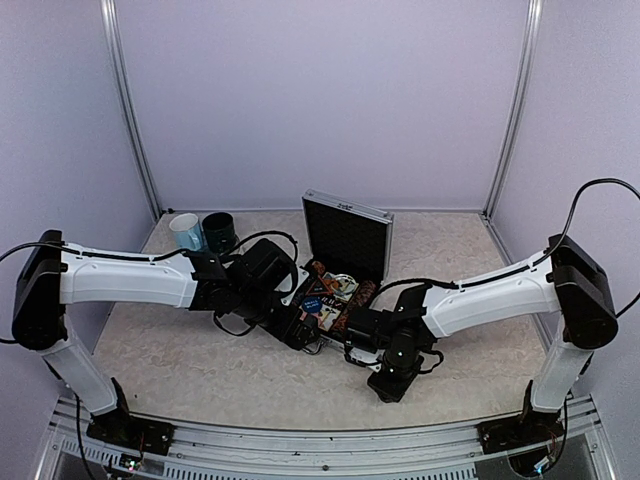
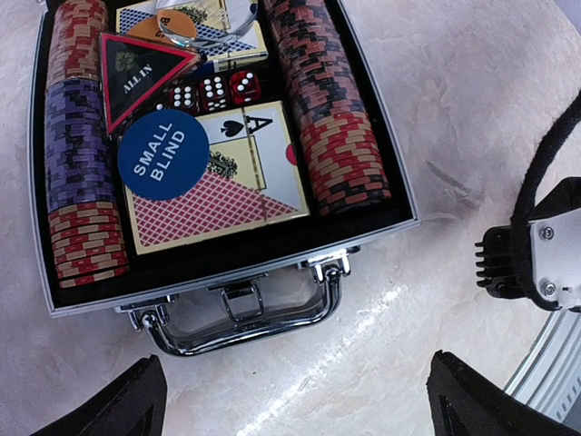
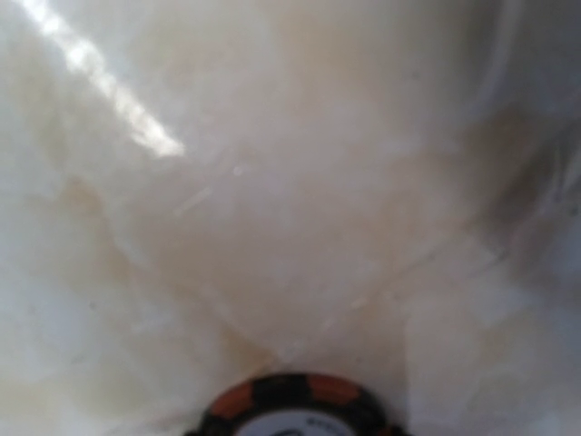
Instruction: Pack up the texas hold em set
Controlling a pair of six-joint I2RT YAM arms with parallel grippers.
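Observation:
The poker case (image 1: pixel 345 235) stands with its lid up. In the left wrist view, red chips (image 2: pixel 343 163) fill its right row, purple chips (image 2: pixel 80 141) part of the left. Between them lie playing cards (image 2: pixel 204 218), a blue SMALL BLIND disc (image 2: pixel 163 154), an ALL IN triangle (image 2: pixel 136 77) and red dice (image 2: pixel 213 93). My left gripper is open and empty, over the table in front of the case handle (image 2: pixel 245 341). My right gripper (image 1: pixel 388 388) is low at the front; its fingers are largely hidden. A black-and-orange chip (image 3: pixel 292 409) shows at its view's lower edge.
A light blue mug (image 1: pixel 186 232) and a dark mug (image 1: pixel 219 232) stand at the back left. The right arm (image 2: pixel 554 254) is close to the case's front right. Bare table (image 1: pixel 200 370) lies at the front left.

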